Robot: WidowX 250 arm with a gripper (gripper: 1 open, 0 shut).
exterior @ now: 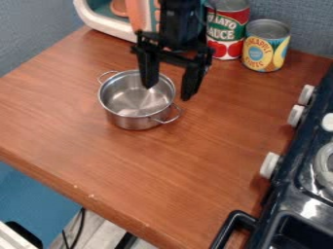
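A black gripper (168, 88) hangs open over the right part of a steel pot (128, 107), its two fingers spread apart with nothing seen between them. The pot stands upright on the wooden counter (182, 185), a wire handle on each side. Whether the fingers touch the pot cannot be told from this view.
A tomato sauce can (228, 34) and a yellow can (264, 54) stand at the back, beside a white toy microwave with an orange button panel. A black stove (306, 195) lines the right side. The counter's left and front are clear.
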